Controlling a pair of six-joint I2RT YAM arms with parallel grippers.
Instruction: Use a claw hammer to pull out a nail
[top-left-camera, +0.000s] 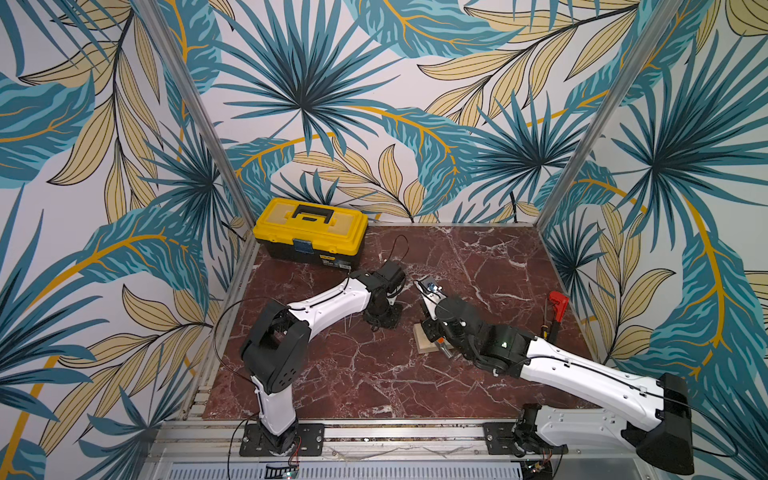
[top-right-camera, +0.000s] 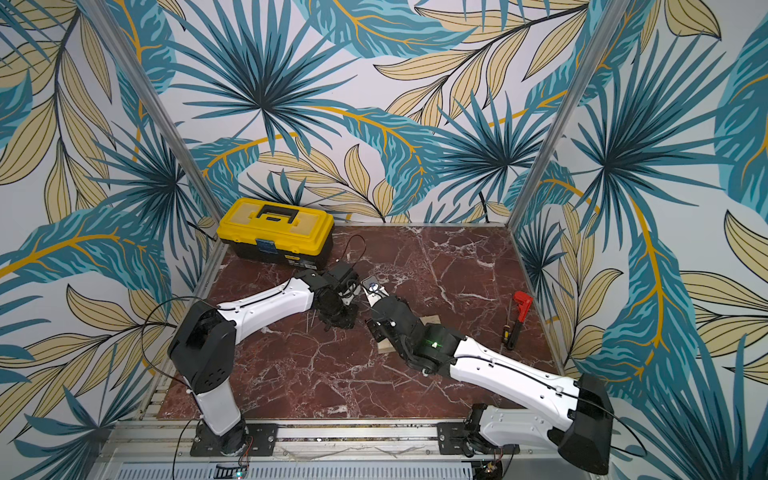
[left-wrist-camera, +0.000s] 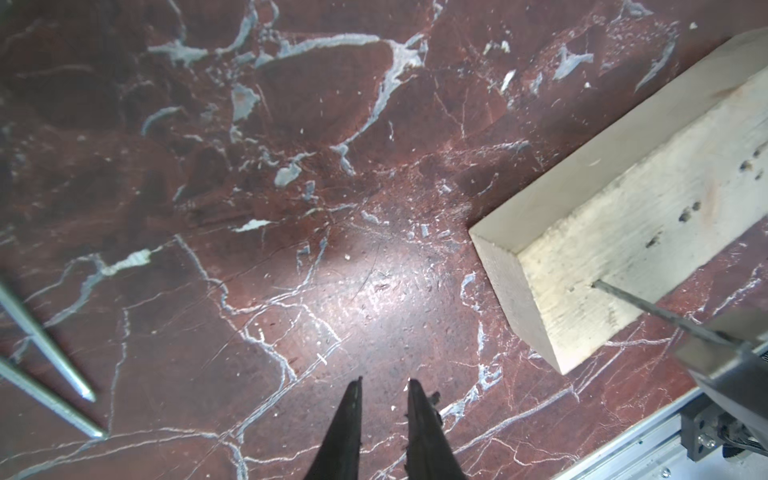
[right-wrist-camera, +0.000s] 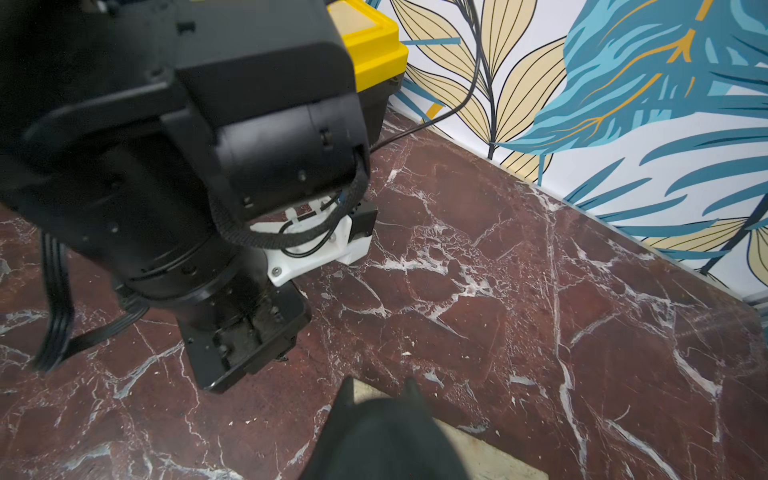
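Observation:
A pale wooden block (left-wrist-camera: 640, 224) lies on the marble table, with a tilted nail (left-wrist-camera: 648, 305) standing out of its top near one end. A grey metal hammer head (left-wrist-camera: 732, 360) is at the nail's upper end, at the right edge of the left wrist view; their exact contact is unclear. My right gripper is shut on the hammer's dark handle (right-wrist-camera: 392, 440), over the block. My left gripper is beside the block, its fingers a little apart over bare marble. I see nothing between them, and whether they hold anything is unclear.
Two loose metal rods, probably nails (left-wrist-camera: 52, 344), lie on the marble left of the left gripper. A yellow toolbox (top-left-camera: 310, 228) stands at the back left. A red-and-black tool (top-left-camera: 554, 312) lies at the right edge. Back right is clear.

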